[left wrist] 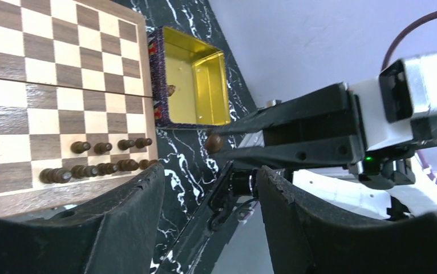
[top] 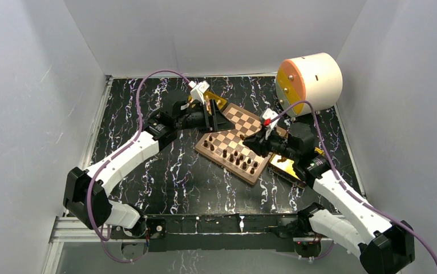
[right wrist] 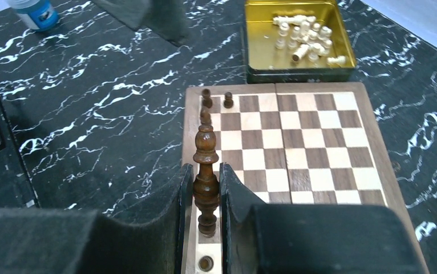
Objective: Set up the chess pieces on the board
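Note:
A wooden chessboard (top: pixel 225 162) has several dark pieces standing along its near side. Above it, my right gripper (top: pixel 246 140) is shut on a dark wooden chess piece (right wrist: pixel 206 149), held upright between the fingertips. My left gripper (top: pixel 221 119) hangs over the board's far-left part, facing the right one, its fingers apart with nothing between them; in the left wrist view the held piece (left wrist: pixel 213 141) appears beyond that gap.
A gold box of white pieces (right wrist: pixel 257 40) sits behind the board's far-left edge. A second gold box (left wrist: pixel 182 114) lies along the right edge. A white and orange drum (top: pixel 314 83) stands at the back right.

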